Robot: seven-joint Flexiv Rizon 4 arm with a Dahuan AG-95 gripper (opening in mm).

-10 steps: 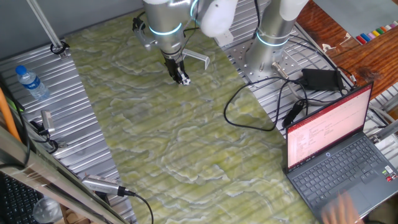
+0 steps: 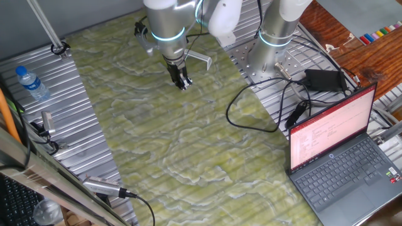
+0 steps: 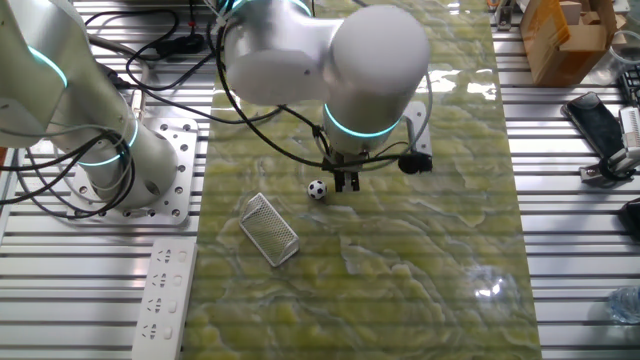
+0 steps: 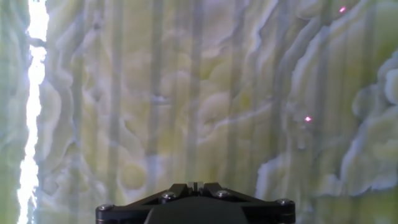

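Observation:
My gripper (image 3: 347, 184) hangs low over the green marbled mat (image 3: 420, 270), pointing down. In the wrist view its black fingertips (image 4: 181, 189) meet at the bottom centre, with no object visible between them. A small black-and-white soccer ball (image 3: 317, 189) lies just left of the fingers in exterior view 2, apart from them. Beyond the ball to the lower left sits a small white goal with a mesh net (image 3: 269, 230); its frame (image 2: 200, 58) shows behind the gripper in exterior view 1. There, the fingers largely hide the ball.
A laptop (image 2: 339, 157) stands at the mat's right edge, near a looped black cable (image 2: 229, 113). A water bottle (image 2: 32, 84) is on the left metal slats. A power strip (image 3: 163, 300) lies beside the mat. Most of the mat is bare.
In exterior view 1 the arm has shifted slightly and the fingertips stand a little lower in the picture. A hand that was over the laptop is gone. The goal has not moved.

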